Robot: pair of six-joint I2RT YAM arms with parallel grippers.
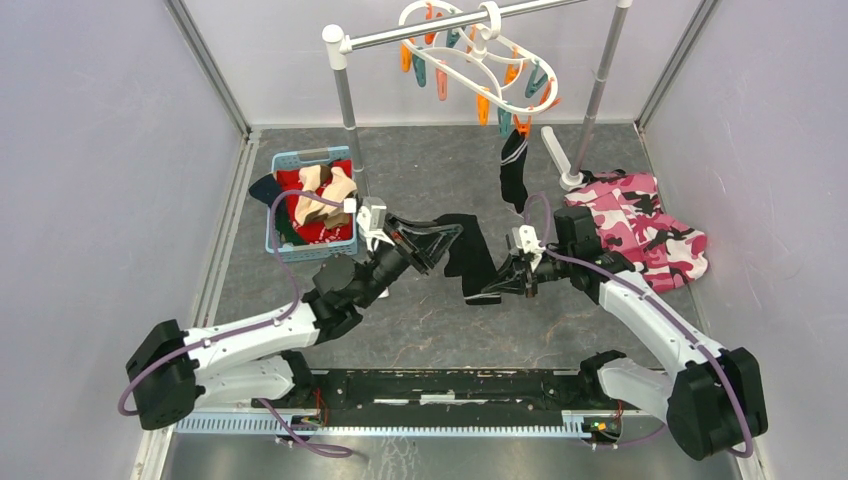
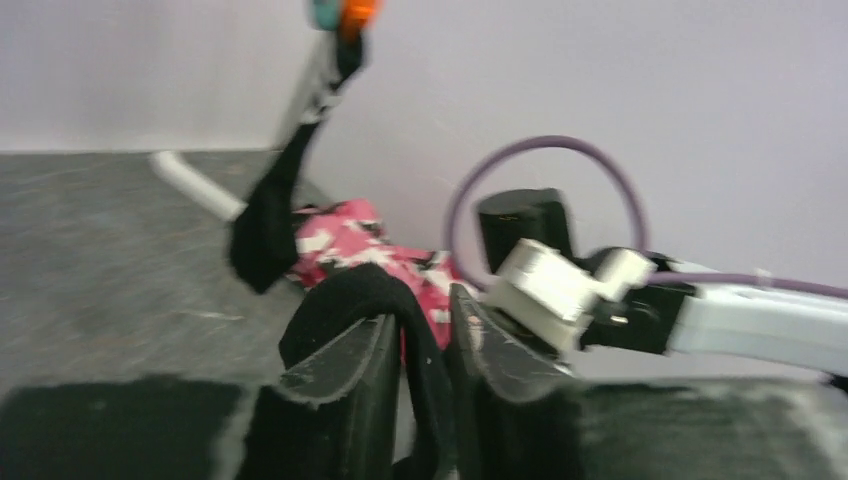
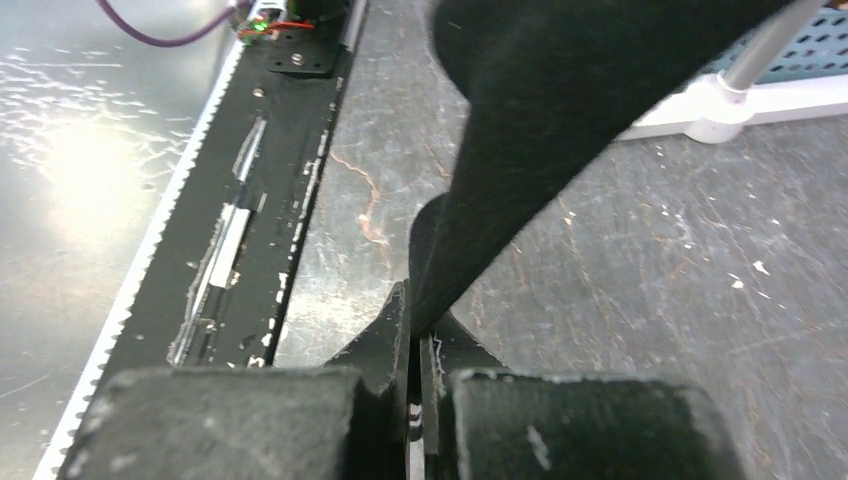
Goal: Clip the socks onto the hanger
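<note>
A black sock (image 1: 468, 255) with white stripes at its cuff hangs stretched between my two grippers. My right gripper (image 1: 503, 283) is shut on the cuff; in the right wrist view the dark cloth (image 3: 520, 150) runs down into its closed fingertips. At the sock's other end, my left gripper has its fingers part open, with the cloth (image 2: 428, 385) passing through the gap. Above hangs the white hanger (image 1: 480, 70) with orange and teal clips. Another black sock (image 1: 513, 170) hangs from an orange clip (image 1: 523, 127) at its right end.
A blue basket (image 1: 268, 235) with more socks stands at the left, near a rack post (image 1: 350, 120). Pink camouflage cloth (image 1: 640, 235) lies at the right. The grey floor (image 1: 430, 335) in front of the sock is bare.
</note>
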